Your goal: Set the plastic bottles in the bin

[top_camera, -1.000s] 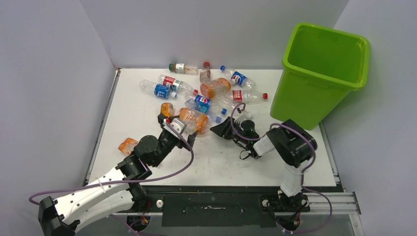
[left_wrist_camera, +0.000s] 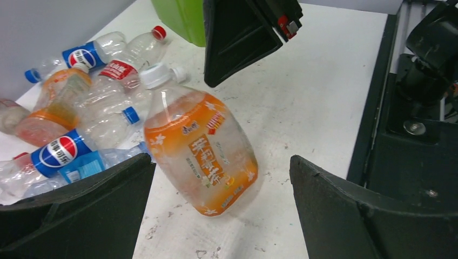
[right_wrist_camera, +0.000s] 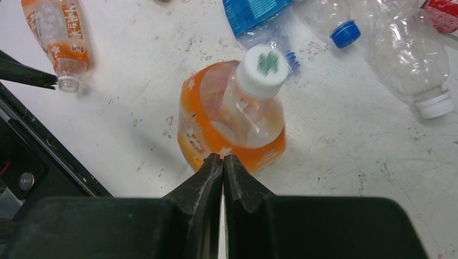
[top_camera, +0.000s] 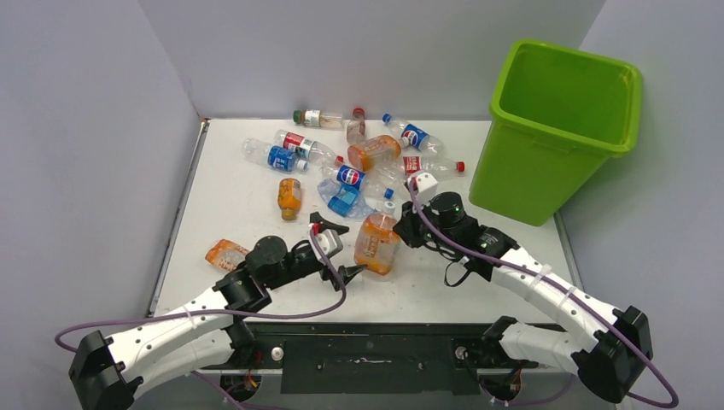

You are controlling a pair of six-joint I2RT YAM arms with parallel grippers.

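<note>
A clear bottle with an orange label and white cap [left_wrist_camera: 202,143] is tilted near the middle of the table, cap toward my right gripper. That right gripper is shut on the bottle's side, its fingertips nearly together; the exact pinch is hard to see. My left gripper [top_camera: 352,249] stands open just left of the bottle, which shows beyond its two fingers in the left wrist view. Several other bottles lie at the back, among them a Pepsi bottle [top_camera: 413,135] and a crumpled blue-label bottle [top_camera: 344,202]. The green bin [top_camera: 546,145] is at the back right.
A small orange bottle [top_camera: 289,198] lies left of the pile, and another orange-labelled bottle [top_camera: 225,254] lies at the left, partly behind the left arm. Bare table [top_camera: 435,299] shows at the front right. Grey walls enclose the sides and back.
The orange-labelled bottle has moved right and forward out of the pile and turned more upright. The right gripper shifted right, while the left gripper stayed open and moved right toward the bottle.
</note>
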